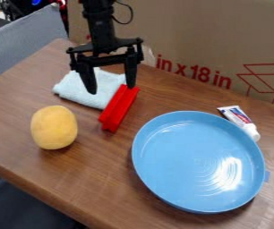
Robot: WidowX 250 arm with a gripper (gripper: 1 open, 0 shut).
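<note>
My black gripper (pixel 109 80) hangs open above a folded light-blue cloth (pixel 77 90) and the upper end of a red bar-shaped object (pixel 119 108), with nothing seen between its fingers. A round yellow object (pixel 54 126) sits at the left of the table. A blue plate (pixel 197 162) takes up the right front.
A white tube (pixel 240 122) lies behind the plate at the right. A cardboard box (pixel 211 45) stands along the back. The wooden table (pixel 86 179) is clear at the front left, where its edge drops away.
</note>
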